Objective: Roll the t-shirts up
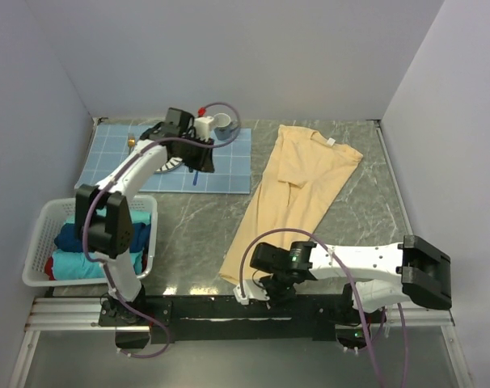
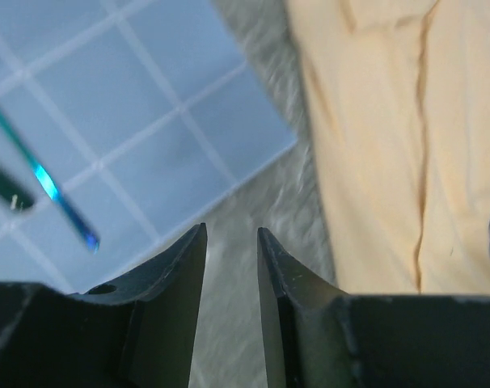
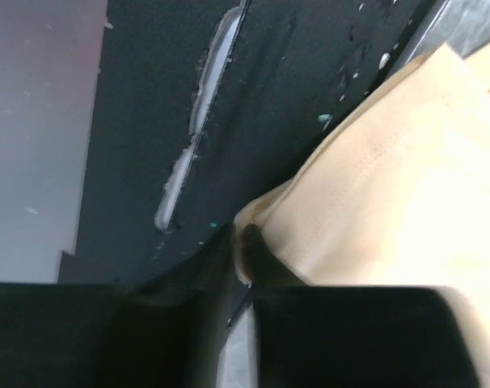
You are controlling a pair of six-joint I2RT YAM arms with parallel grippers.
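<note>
A pale orange t shirt stretches diagonally across the grey table, wide at the back right and narrow toward the front. Its front corner reaches over the dark front rail in the right wrist view. There, my right gripper has its fingertips close together with the cloth edge pinched between them. Above the blue mat, left of the shirt, hangs my left gripper; its fingers stand apart in the left wrist view, nothing between them.
A white basket at the left holds teal and blue folded cloths. On the blue mat are a mug, a partly hidden plate and utensils. Bare table lies between basket and shirt.
</note>
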